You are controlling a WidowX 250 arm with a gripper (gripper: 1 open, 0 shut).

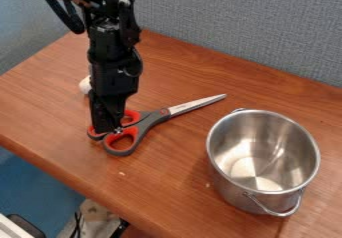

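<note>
My black gripper (110, 118) points down at the red-and-grey handles of a pair of scissors (166, 116), which lies on the wooden table with its blades toward the back right. The fingertips are low, over or at the handle loops; whether they are closed on a handle is hard to tell. A steel pot (262, 162) stands to the right of the scissors.
A small white object (84, 85) sits behind the arm on the left, partly hidden. The wooden table (201, 72) is clear at the back. A grey partition rises behind it; the front left edge drops to a blue floor.
</note>
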